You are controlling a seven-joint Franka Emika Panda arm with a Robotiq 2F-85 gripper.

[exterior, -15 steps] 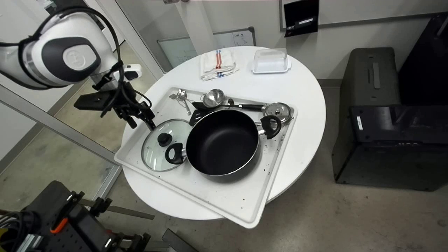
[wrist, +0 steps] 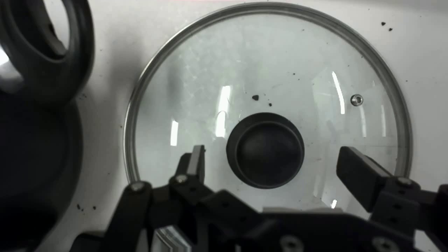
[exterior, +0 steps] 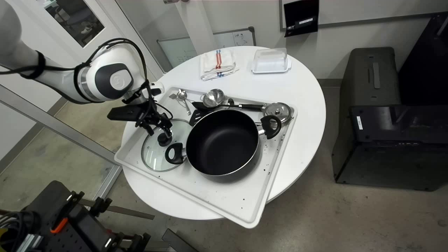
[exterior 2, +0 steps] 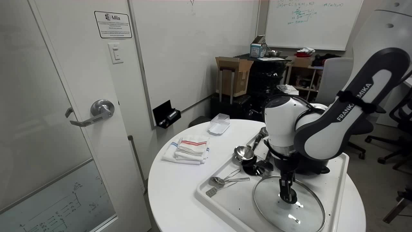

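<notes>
A round glass lid (exterior: 156, 156) with a metal rim lies flat on the white tray, its black knob (wrist: 269, 151) facing up. Over the lid is my gripper, open, its two fingers (wrist: 359, 174) apart on either side of the knob in the wrist view. No grip on the knob shows. Just beside the lid stands a large black pot (exterior: 222, 142), empty, with a loop handle on each side; one handle (wrist: 75, 46) reaches close to the lid's edge.
The white tray (exterior: 235, 197) rests on a round white table (exterior: 308, 126). Small utensils (exterior 2: 228, 179), a metal strainer (exterior: 214, 98) and a small lidded saucepan (exterior: 277, 111) lie behind the pot. Folded towels (exterior: 218, 63) and a clear-lidded container (exterior: 271, 61) sit at the table's back.
The arm has moved right and down in exterior view 1, bringing my gripper from beside the lid to over its knob. Lid and pot have stayed put.
</notes>
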